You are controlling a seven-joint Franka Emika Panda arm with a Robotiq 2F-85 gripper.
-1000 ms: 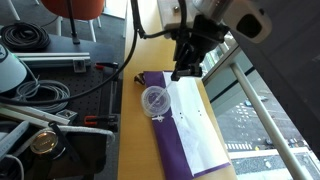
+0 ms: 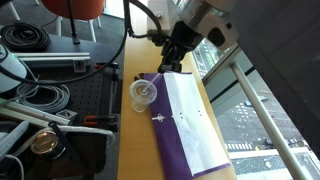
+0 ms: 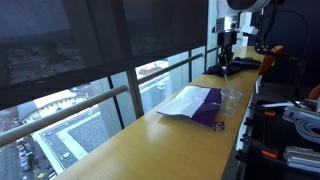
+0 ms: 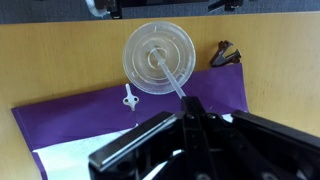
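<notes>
My gripper appears shut on a thin white stick (image 4: 171, 74); its fingertips are dark and hard to make out. The stick's far end reaches inside a clear round container (image 4: 158, 58). In exterior view 1 the gripper (image 2: 172, 66) is up and to the right of this container (image 2: 143, 92). Exterior view 2 shows the see-through container (image 3: 232, 101) near the table's edge, under the gripper. I cannot tell whether its base touches the table.
A purple sheet (image 2: 172, 150) with white paper (image 2: 195, 125) covers part of the wooden table. On the purple lies a small white piece (image 4: 130, 97); a dark clip-like object (image 4: 226, 53) is close by. The table (image 3: 150, 150) has free room towards exterior view 2's camera.
In exterior view 1 the gripper, stick and clear container have shifted left and slightly up the picture, the container moving off the purple sheet's edge. The sheets stay put.
</notes>
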